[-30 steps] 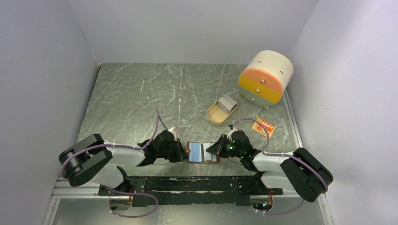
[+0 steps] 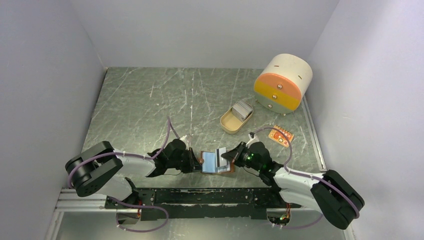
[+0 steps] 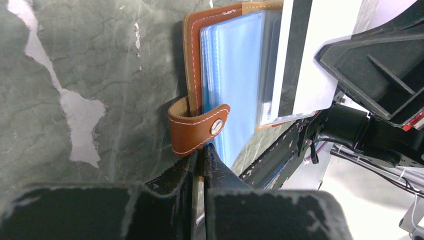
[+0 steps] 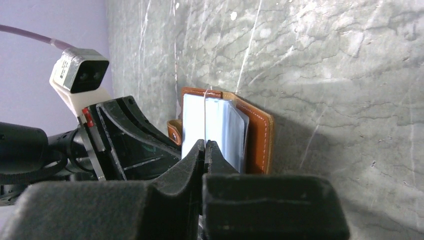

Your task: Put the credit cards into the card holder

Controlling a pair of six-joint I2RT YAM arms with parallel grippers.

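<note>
The brown card holder (image 2: pixel 233 169) lies open at the table's front, its clear bluish sleeves (image 3: pixel 235 80) showing. At its left side my left gripper is shut on the holder's snap strap (image 3: pixel 195 132). A white card with a black stripe (image 3: pixel 320 75) stands across the sleeves. My right gripper (image 2: pixel 228 155) is shut on this card, whose thin edge runs between its fingertips in the right wrist view. In the left wrist view, one right finger (image 3: pixel 370 65) lies against the card's face. Whether the card's lower end is inside a sleeve, I cannot tell.
A beige tray (image 2: pixel 226 124) with a stack of cards (image 2: pixel 242 110) stands behind the holder. Farther right are an orange packet (image 2: pixel 281 136) and a coloured drawer box (image 2: pixel 280 85). The left and back left of the table (image 2: pixel 140 110) are clear.
The white card has shifted a little right and toward the back, with my right gripper. My left gripper has stayed almost still at the holder.
</note>
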